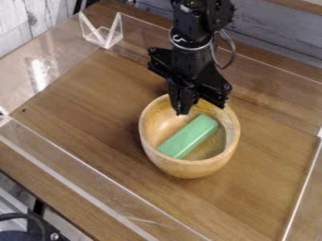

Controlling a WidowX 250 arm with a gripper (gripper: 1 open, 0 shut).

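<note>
A wooden bowl (160, 132) stands on the wooden table. A green block (189, 136) lies inside it, tilted diagonally. My black gripper (186, 99) hangs above the back rim of the bowl, its fingers pointing down, clear of the block. How far the fingers are apart is hard to make out.
A clear plastic holder (104, 30) sits at the back left edge of the table. The table (82, 113) is bare to the left and right of the bowl. Cables lie beyond the lower left edge.
</note>
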